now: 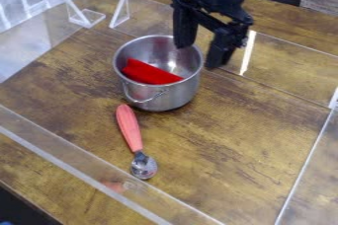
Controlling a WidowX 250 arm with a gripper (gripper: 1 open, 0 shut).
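Observation:
My black gripper is open above the back right rim of a steel pot with a wire handle. A bright red object lies inside the pot. In front of the pot, a scoop with a pink-red handle and metal head lies on the wooden table.
Clear plastic-like edges run along the back left, lower left and right of the table. The wood to the right and left of the pot is clear.

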